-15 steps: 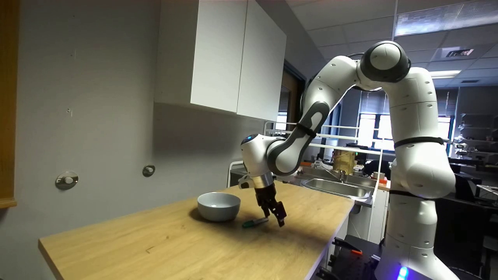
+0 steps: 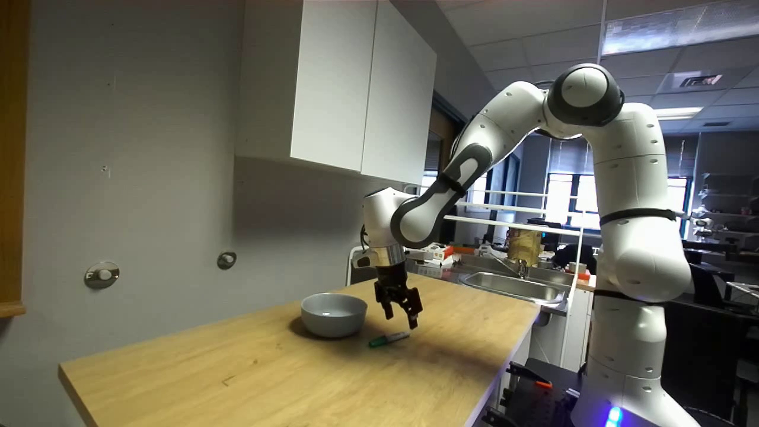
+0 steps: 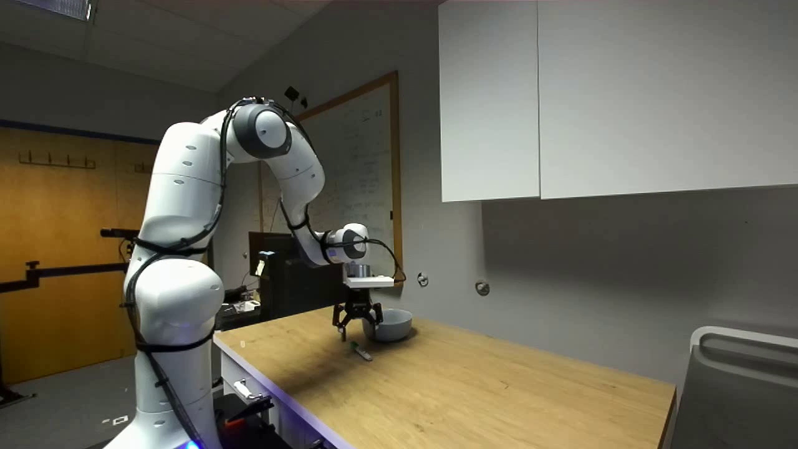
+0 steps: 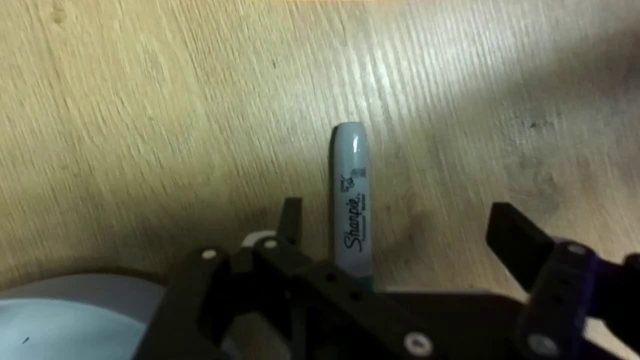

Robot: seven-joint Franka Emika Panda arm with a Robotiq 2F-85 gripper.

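A grey Sharpie marker [image 4: 352, 204] with a green cap end [image 2: 378, 342] lies flat on the wooden table. In the wrist view its capped end is mostly hidden behind my gripper's body. My gripper is open, its fingers spread to either side of the marker's line with nothing held. From exterior view 1, the gripper [image 2: 400, 321] hangs just above the table, over the marker and apart from it. A grey bowl [image 2: 334, 315] stands upright beside the marker, close to the gripper; it looks empty inside where visible.
The wooden tabletop [image 2: 235, 370] is clear toward the front and left. A white cabinet [image 2: 363, 92] hangs on the wall above the table. Beyond the table's far end lies a sink [image 2: 516, 286].
My gripper has risen and shifted left, toward the bowl, and now hangs more upright. The marker and bowl lie where they were.
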